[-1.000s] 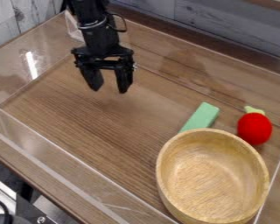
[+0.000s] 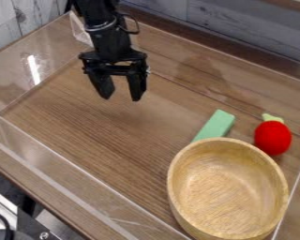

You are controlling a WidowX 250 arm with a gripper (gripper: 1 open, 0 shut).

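Note:
The black robot arm reaches in from the top left, and its gripper (image 2: 120,82) hangs over the left-centre of the wooden table, its two dark fingers spread apart with nothing seen between them. To the right lie a green block (image 2: 214,127), a red tomato-like object (image 2: 272,138) with a pale green top, and a large tan bowl (image 2: 228,216) at the bottom right.
The wooden table (image 2: 90,150) is clear across its left and middle. Walls border it at the top left and back, and cables show at the lower left corner. The bowl sits just in front of the green block.
The gripper has shifted very slightly; the objects on the table have not moved.

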